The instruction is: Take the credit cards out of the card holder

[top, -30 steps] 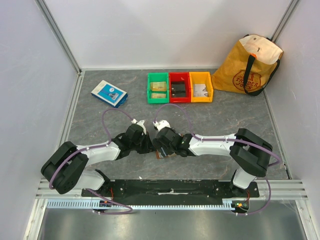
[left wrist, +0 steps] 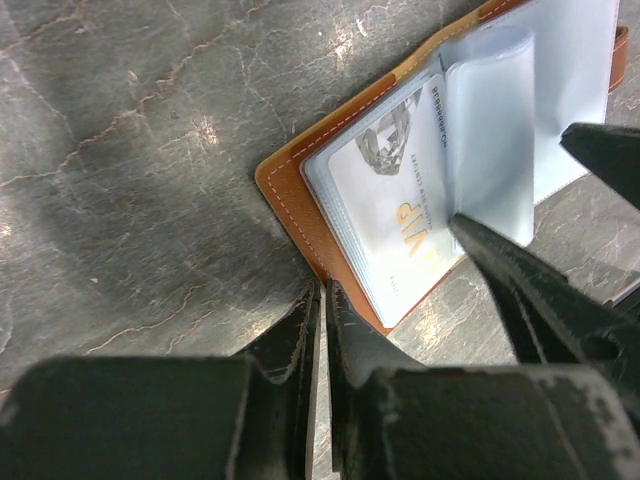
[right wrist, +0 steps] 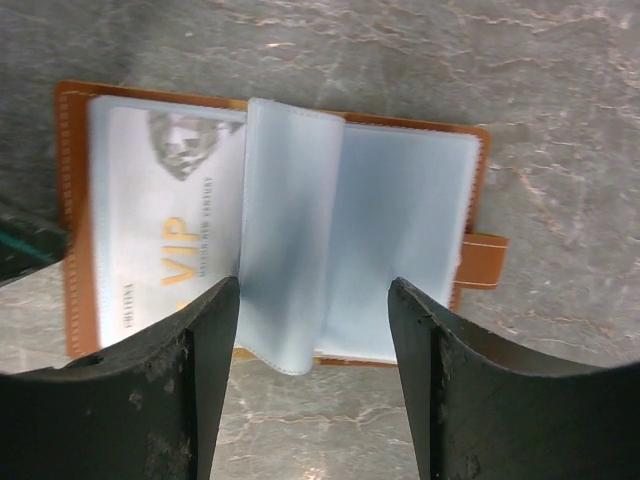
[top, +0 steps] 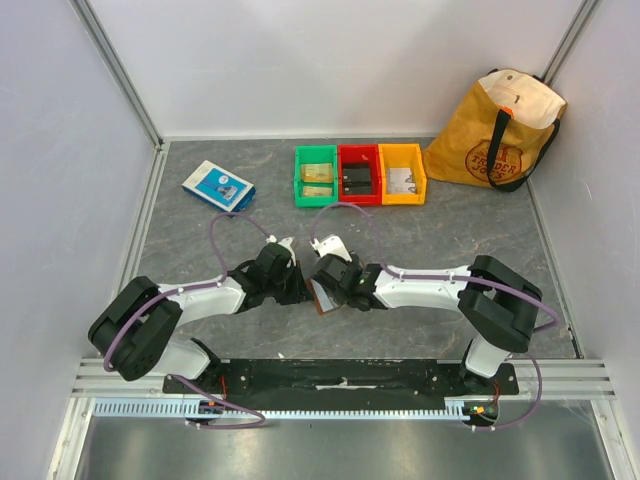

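The card holder lies open on the table under both arms, a brown leather cover with clear plastic sleeves. Its left sleeve shows a white VIP card. A clear sleeve page stands partly raised along the middle, and the right-hand sleeve looks pale, with no card print visible. My left gripper is shut on the outer brown edge of the holder. Over the holder's middle, my right gripper is part open; the raised page reaches between its fingers, nearer the left one, without being clamped.
Green, red and yellow bins stand side by side at the back, with items inside. A blue-and-white box lies back left, a tan bag back right. Both grippers are close together over the holder.
My right gripper has shifted slightly right and toward the back, so more of the pale sleeve shows in the top view. The left gripper has barely moved.
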